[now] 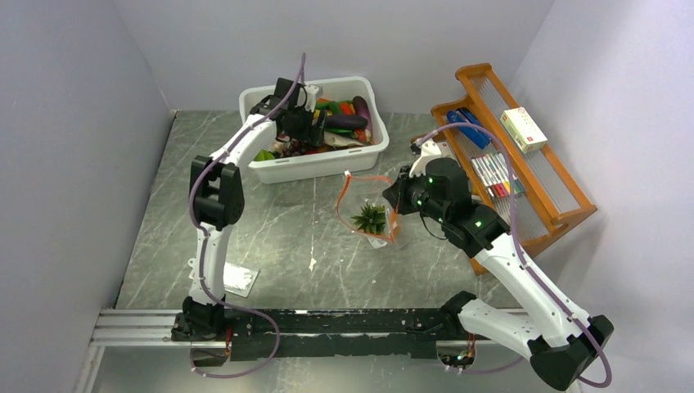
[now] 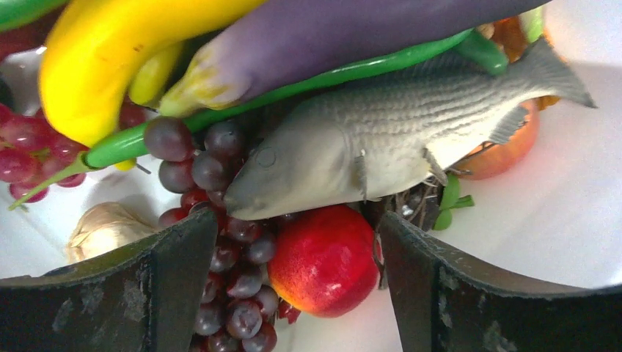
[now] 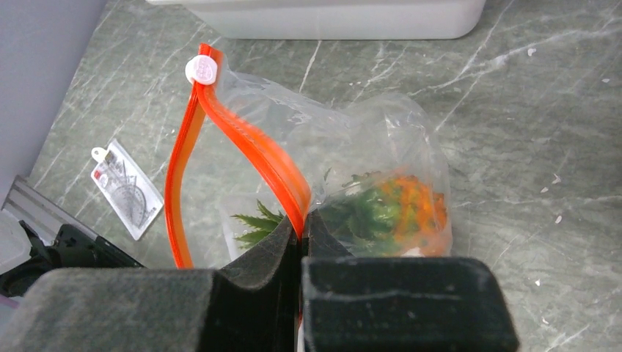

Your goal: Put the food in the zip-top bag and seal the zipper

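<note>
The zip bag (image 3: pixel 385 147), orange-rimmed and gaping, stands on the table with green and orange food (image 3: pixel 374 213) inside. My right gripper is shut on its zipper edge. My left gripper hangs open inside the white bin (image 1: pixel 319 168), over a fish (image 2: pixel 381 139), a red round fruit (image 2: pixel 323 260), dark grapes (image 2: pixel 242 319), an eggplant (image 2: pixel 345 29) and a banana (image 2: pixel 81 81).
A wooden rack (image 1: pixel 573 196) with boxes and markers stands at the right. A flat packet (image 1: pixel 237 278) lies at the front left. The middle-left of the table is clear.
</note>
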